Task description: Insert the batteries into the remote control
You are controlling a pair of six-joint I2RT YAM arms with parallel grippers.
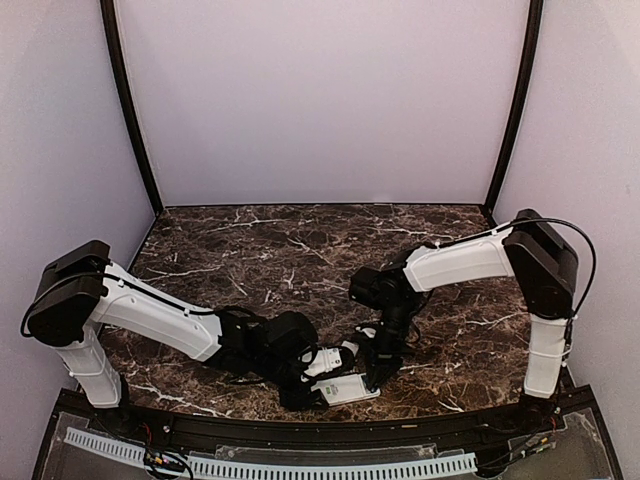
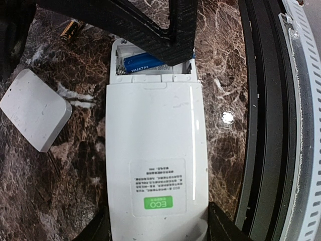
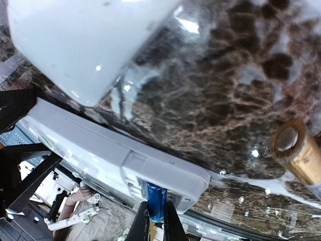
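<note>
The white remote control (image 2: 156, 120) lies back side up, its open battery compartment at the far end in the left wrist view. My left gripper is shut on the remote's near end, one finger along each side. A blue battery (image 2: 143, 63) lies in the compartment mouth, partly covered by the right gripper's dark finger (image 2: 180, 30). In the right wrist view, my right gripper is shut on this blue battery, whose far end reaches into the compartment at a tilt. Whether it is fully seated cannot be seen.
The white battery cover (image 2: 36, 110) lies on the marble table beside the remote. Another battery, gold-ended (image 3: 303, 160), rests on the table past the compartment end. A dark rail (image 1: 300, 427) runs along the table's front edge. The back of the table is clear.
</note>
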